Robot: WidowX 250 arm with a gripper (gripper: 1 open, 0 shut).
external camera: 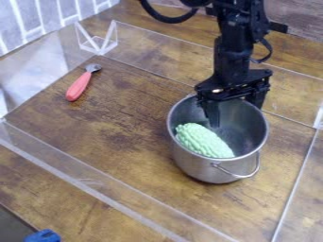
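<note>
A steel pot (225,167) with a wire handle stands right of centre on the wooden table. Inside it a pale green, bumpy corn-like object (203,141) lies toward the left. My black gripper (229,98) is open, its fingers down at the pot's back rim and partly over its interior, above and behind the green object. Nothing shows held between the fingers.
A red-handled tool (79,84) lies at the upper left of the table (101,151). Clear plastic walls edge the area. A blue object (42,235) sits at the lower left corner. The middle left is bare.
</note>
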